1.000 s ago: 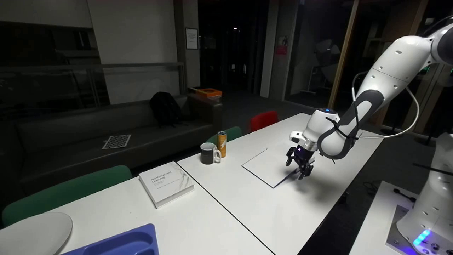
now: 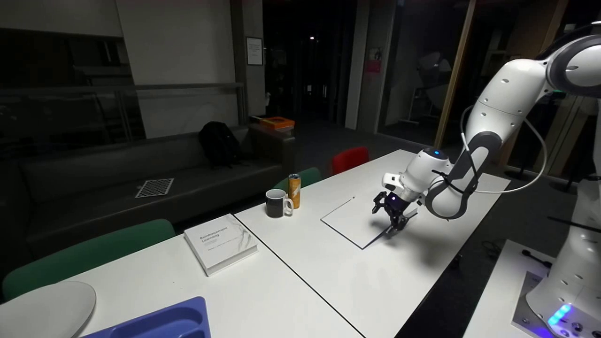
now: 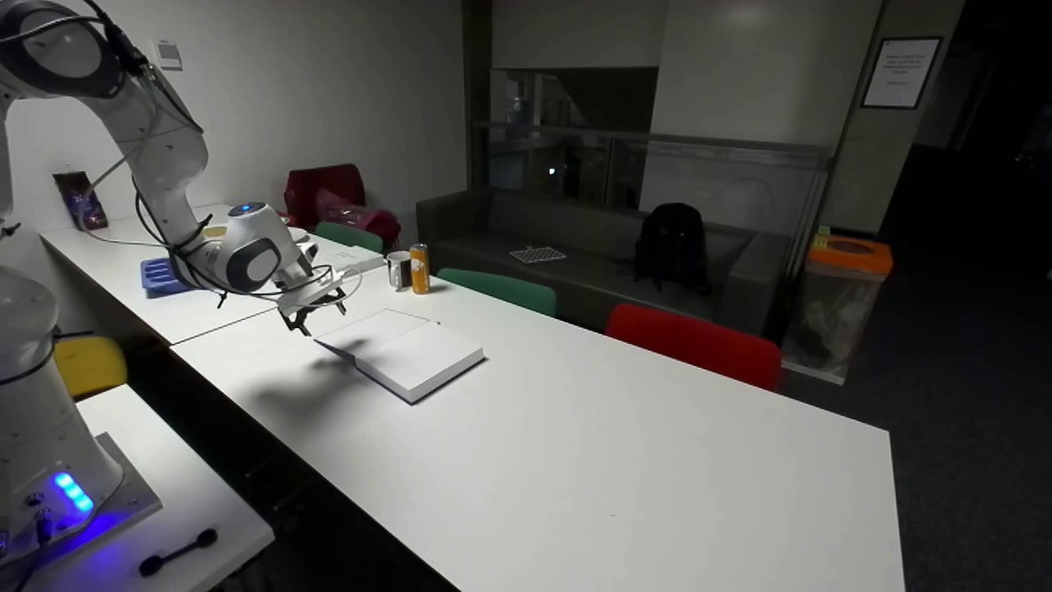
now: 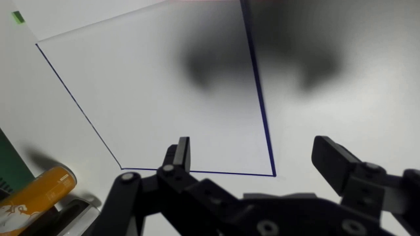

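A white book (image 3: 424, 353) lies open on the table, its thick page block on one side and a thin, dark-edged cover flap on the other. In the wrist view the flap's pale inner face (image 4: 137, 110) fills much of the left and centre, crossed by the arm's shadow. Above the dark-edged side hangs my gripper, tilted, with its fingers (image 4: 182, 151) wide apart and nothing between them. From the first exterior view, the gripper (image 2: 387, 214) partly hides the book (image 2: 352, 222). Any contact with it is not clear.
Beyond the book stand a mug (image 2: 275, 203) and an orange can (image 2: 294, 191). A closed Reinforcement Learning book (image 2: 219, 242), a blue tray (image 2: 169, 321) and a plate (image 2: 50, 310) lie on the adjoining table. Past the page block, the tabletop (image 3: 641, 444) is clear.
My gripper has moved slightly left in the first exterior view and its tilt has changed. The upper arm has shifted left too. The book's visible edges look the same.
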